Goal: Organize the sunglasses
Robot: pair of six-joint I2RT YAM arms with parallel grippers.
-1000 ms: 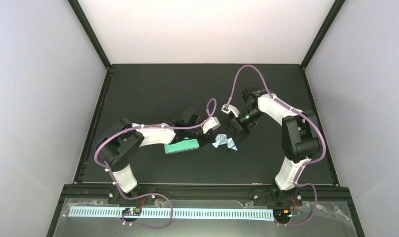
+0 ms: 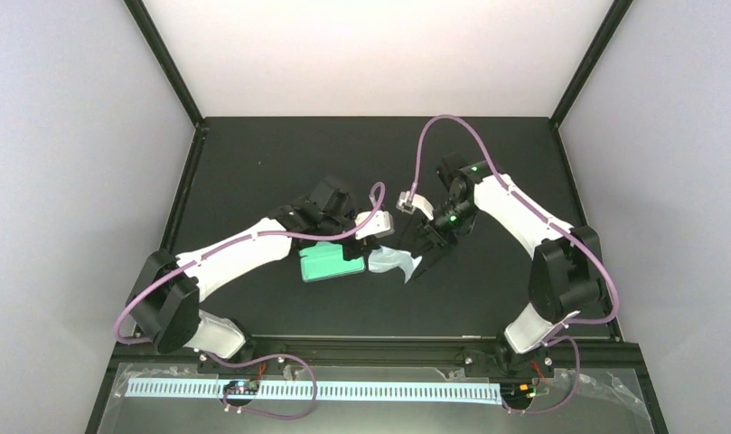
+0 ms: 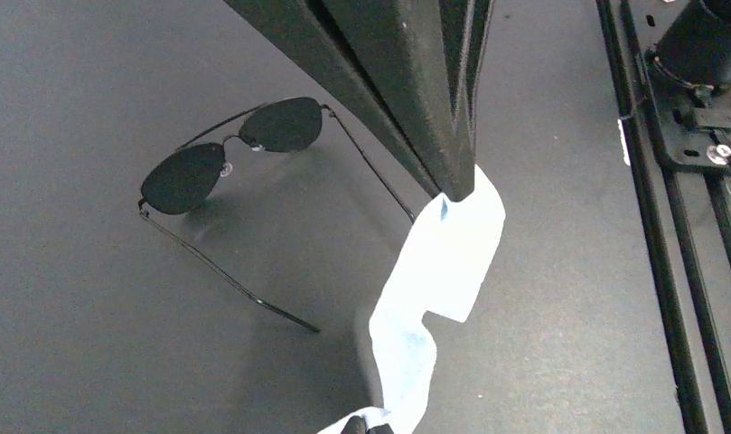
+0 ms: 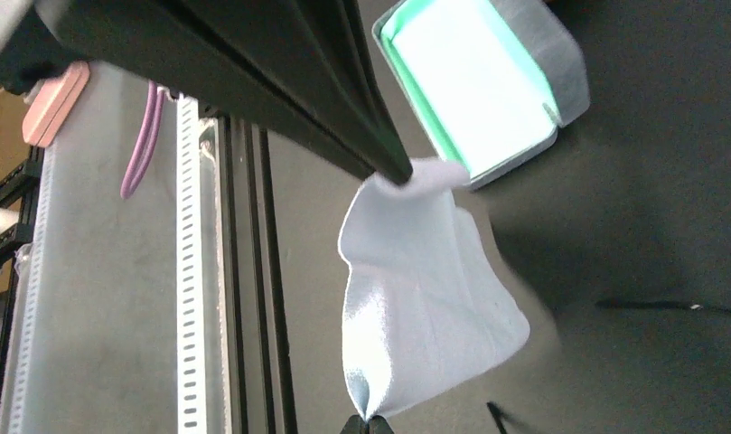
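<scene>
A pale cleaning cloth (image 2: 393, 260) is held up between my two grippers. My left gripper is shut on one corner, and my right gripper is shut on another, with the cloth hanging in folds. Dark-lensed sunglasses (image 3: 280, 127) lie open on the mat beyond the cloth in the left wrist view, temples toward it; from the top they are mostly hidden under the right arm. A green case (image 2: 330, 264) lies below my left gripper, its pale interior showing in the right wrist view.
The black mat (image 2: 253, 163) is clear at the back and along the front. A metal rail with a perforated white strip (image 2: 312, 389) runs along the front edge, beside both arm bases.
My left gripper has moved left and back, and my right gripper slightly left. The cloth has shifted left, toward the green case, and changed shape.
</scene>
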